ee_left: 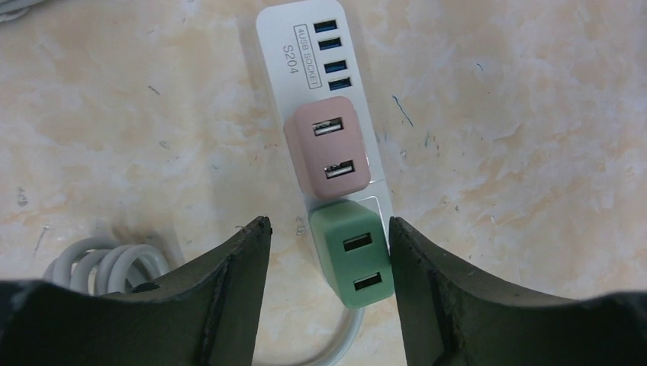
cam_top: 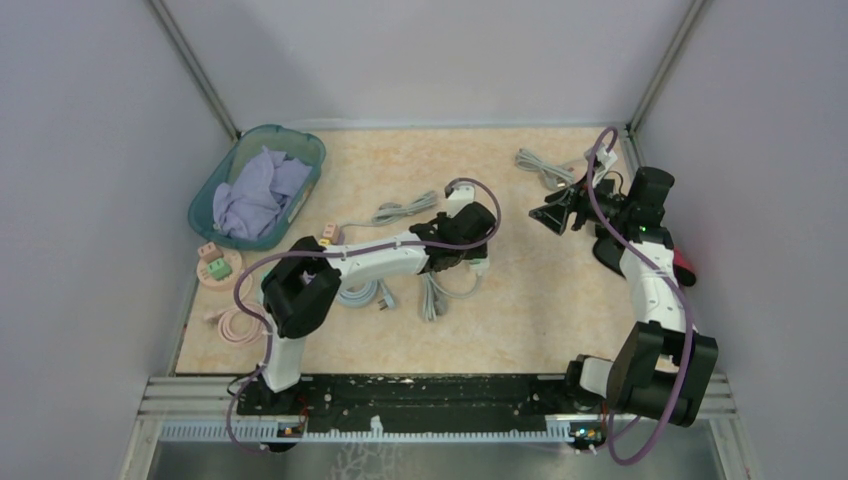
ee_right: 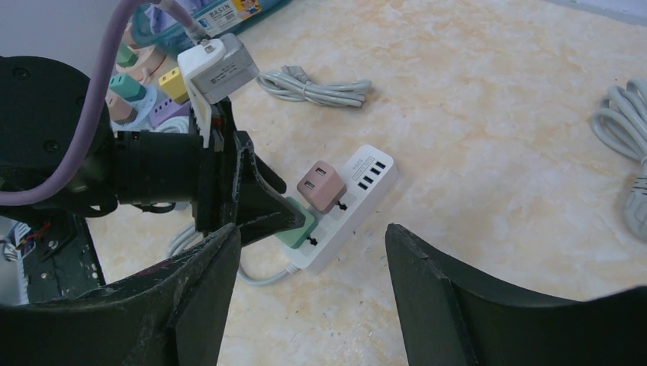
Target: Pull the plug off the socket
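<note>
A white power strip (ee_left: pixel 305 53) with USB ports lies on the table, holding a pink plug (ee_left: pixel 324 145) and a green plug (ee_left: pixel 352 255). My left gripper is open over the green plug, one finger at each side, the right one touching or very near it. In the top view the left arm largely hides the strip. My right gripper stands open at the table's right side, apart from the strip, nothing between its fingers.
A teal basket (cam_top: pixel 205 195) with purple cloth stands at the back left. Other plugs and coiled cables (cam_top: pixel 400 207) lie around the strip, mostly to the left and behind. The table between the strip and right gripper is clear.
</note>
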